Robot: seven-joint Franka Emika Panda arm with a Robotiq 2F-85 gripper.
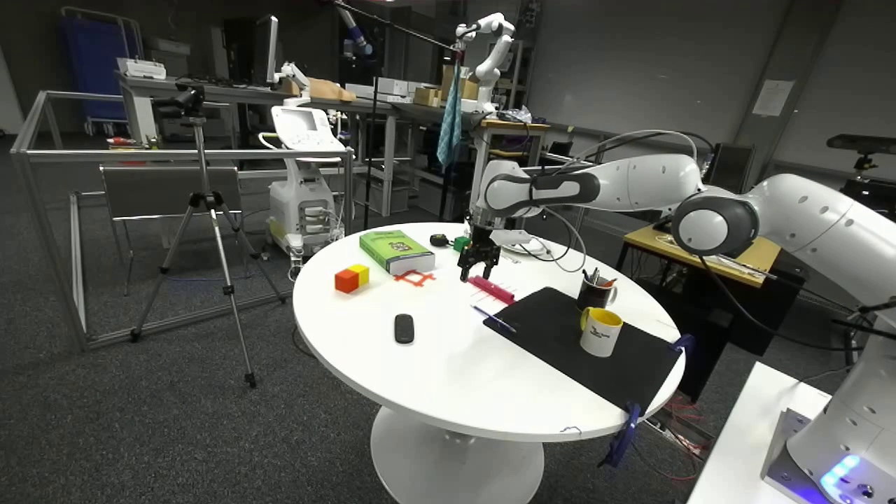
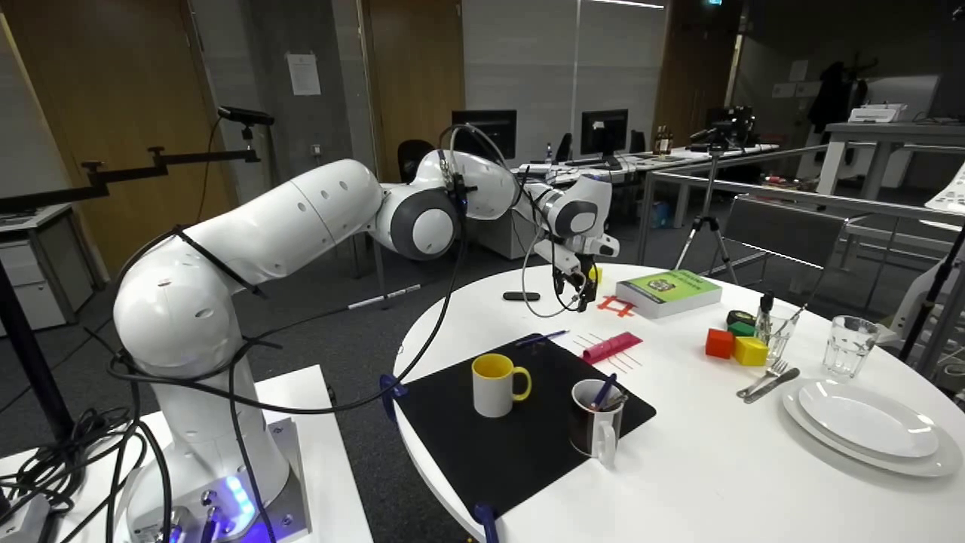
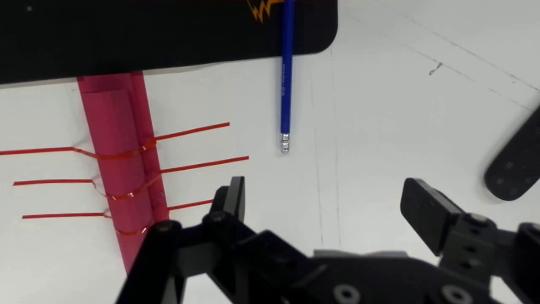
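Observation:
My gripper hangs over the white table with its two fingers wide apart and nothing between them. A blue pencil (image 3: 286, 96) lies flat in the wrist view, its eraser end on the white tabletop and the rest on the black mat (image 3: 167, 30). Beyond the fingertips, the pencil's end points back toward the gap. To the left is a dark pink rolled piece (image 3: 119, 147) with thin red strips across it. In exterior view 1 the gripper (image 1: 477, 270) is above the table just behind the pencil (image 1: 493, 318), apart from it.
On the mat stand a yellow-and-white mug (image 2: 493, 389) and a mug of pens (image 2: 592, 434). A green book (image 1: 396, 253), coloured cubes (image 1: 351, 278), a black remote-like object (image 1: 404, 328), plates (image 2: 868, 425) and glasses (image 2: 848, 348) sit around. The front left tabletop is clear.

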